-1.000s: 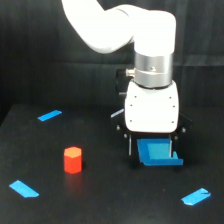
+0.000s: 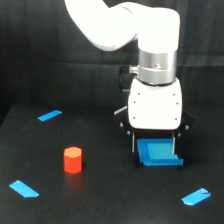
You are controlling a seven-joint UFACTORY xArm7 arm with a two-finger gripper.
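A blue box-like piece (image 2: 160,162) lies on the dark table, right of centre. My gripper (image 2: 153,148) points down right above it, the white hand hiding part of the view. Its two thin fingers look spread apart, one near each side of the blue piece's upper part. Whether either finger touches it is hard to tell. Farther left stands a small red-orange hexagonal block (image 2: 73,160), clear of the gripper.
Flat blue strips mark the table: one at the back left (image 2: 50,115), one at the front left (image 2: 24,189) and one at the front right (image 2: 196,197). The front middle is bare. A dark curtain hangs behind.
The arm and hand have shifted slightly to the right over the blue piece. The red block and the strips stay where they were.
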